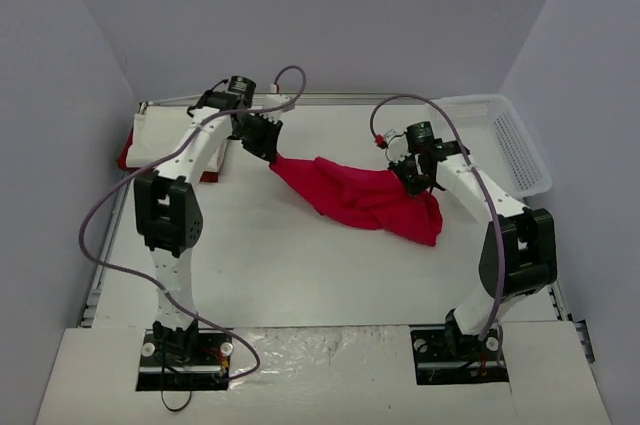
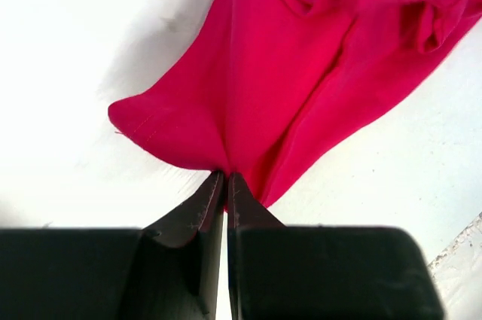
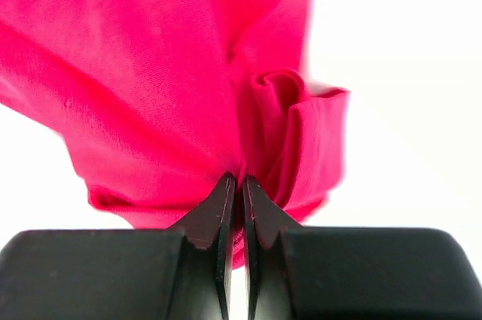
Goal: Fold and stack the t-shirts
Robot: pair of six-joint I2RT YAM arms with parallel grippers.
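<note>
A crumpled red t-shirt (image 1: 350,195) stretches across the middle of the table between my two grippers. Its left end is pinched by my left gripper, which is shut on the cloth; a loose flap hangs beside the fingertips. Over the right part of the shirt, my right gripper is shut, with red fabric (image 3: 173,109) bunched up against and between its fingertips. Folds of the shirt curl just to the right of those fingers. At the back left lies a stack of folded shirts, white on top (image 1: 165,137) with red showing beneath.
An empty white basket (image 1: 520,145) stands at the back right, close to the right arm. Bare table (image 1: 290,285) lies in front of the shirt. Purple cables loop above both arms.
</note>
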